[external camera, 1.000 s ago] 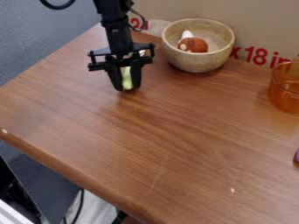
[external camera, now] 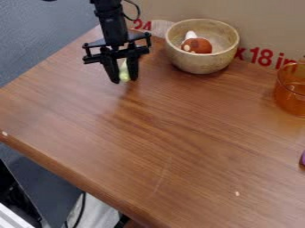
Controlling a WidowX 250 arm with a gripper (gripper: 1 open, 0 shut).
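My black gripper [external camera: 123, 71] hangs low over the back left of the wooden table, left of the cream bowl. A pale yellow-green object [external camera: 124, 76] sits between its fingers, partly hidden by them; whether they grip it is hard to tell. The bowl [external camera: 179, 53] holds a reddish-brown round item [external camera: 201, 47] and a white one [external camera: 190, 36].
An orange translucent container [external camera: 290, 93] stands at the right edge, with a small purple thing [external camera: 301, 158] below it. A printed cardboard panel backs the table [external camera: 167, 160], whose middle and front are clear.
My gripper has moved back and slightly left, away from the camera, and the pale green object between its fingers has shifted along with it.
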